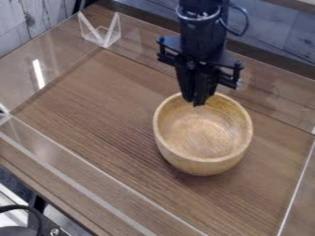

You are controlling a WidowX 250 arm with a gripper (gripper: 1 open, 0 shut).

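A light-coloured wooden bowl point(202, 138) rests on the wooden table in the centre right of the camera view. The black gripper point(194, 92) hangs over the bowl's back rim, pointing down, and partly hides that rim. Its fingertips are small and dark, so whether they stand open or shut is unclear. The bowl looks empty.
The wooden table point(87, 120) is clear to the left and in front of the bowl. A clear plastic object point(101, 30) stands at the back left, near the table's edge. A dark cable lies at the bottom left corner.
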